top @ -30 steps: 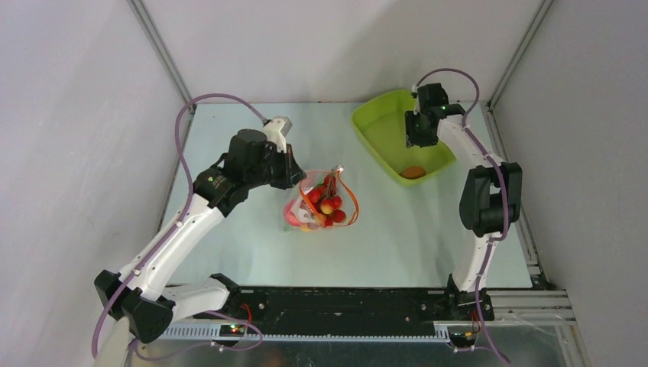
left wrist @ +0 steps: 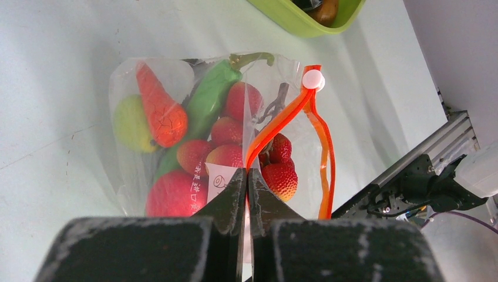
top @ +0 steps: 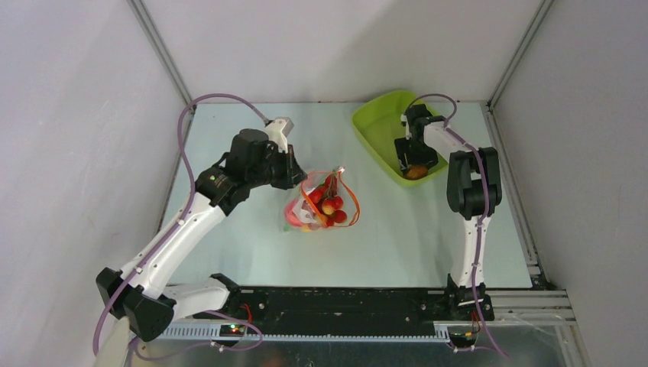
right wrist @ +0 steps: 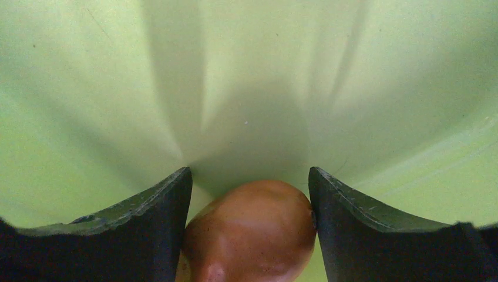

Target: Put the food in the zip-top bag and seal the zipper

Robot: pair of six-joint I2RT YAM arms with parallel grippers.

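Note:
A clear zip bag with orange zipper (left wrist: 322,147) lies on the table, holding strawberries (left wrist: 279,179), a green pepper (left wrist: 205,100), a carrot (left wrist: 161,114) and other food. My left gripper is shut at the bag's zipper edge; whether the edge is between its tips is unclear. In the green bin (top: 373,130), my right gripper is part open around a brown oval food item (right wrist: 249,235), a finger on each side, the right one apparently touching it.
The pale table (top: 367,252) is clear in front of the bin and bag. Walls stand at the back and both sides.
My right gripper has moved down and toward the front of the bin, onto the brown food item. The left arm and bag have stayed still.

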